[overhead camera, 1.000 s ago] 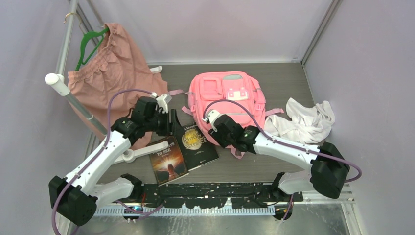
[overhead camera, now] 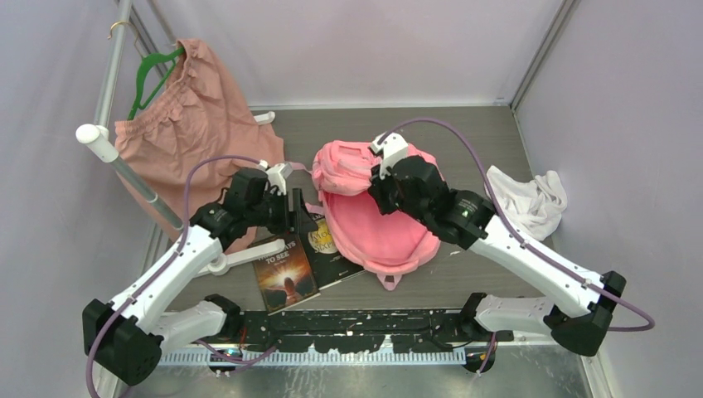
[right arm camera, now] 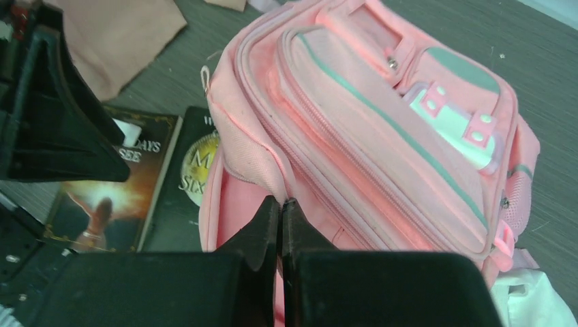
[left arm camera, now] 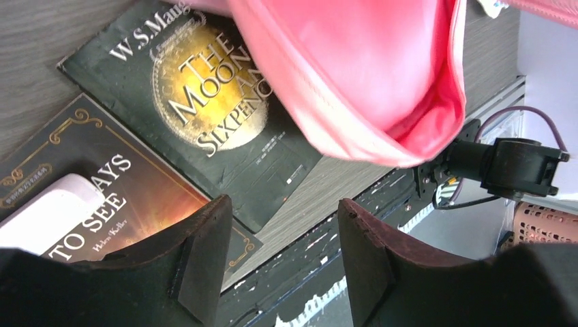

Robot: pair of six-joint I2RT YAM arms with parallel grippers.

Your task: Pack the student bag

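The pink backpack (overhead camera: 377, 236) is lifted open, its front section folded toward the back and its pink inside showing. My right gripper is shut on the pink fabric edge at the front flap. Two books lie left of the bag: The Moon and Sixpence (left arm camera: 204, 102) and an orange-and-brown book (overhead camera: 282, 274). My left gripper hangs above the books, part open, nothing between its fingers.
Pink shorts (overhead camera: 191, 124) hang on a green hanger from the rack (overhead camera: 133, 178) at left, its white foot reaching over a book. A white cloth (overhead camera: 530, 203) lies at the right. Bare table shows behind the bag.
My right gripper has risen toward the back right, pulling the backpack's front section up and open. The left gripper has barely moved.
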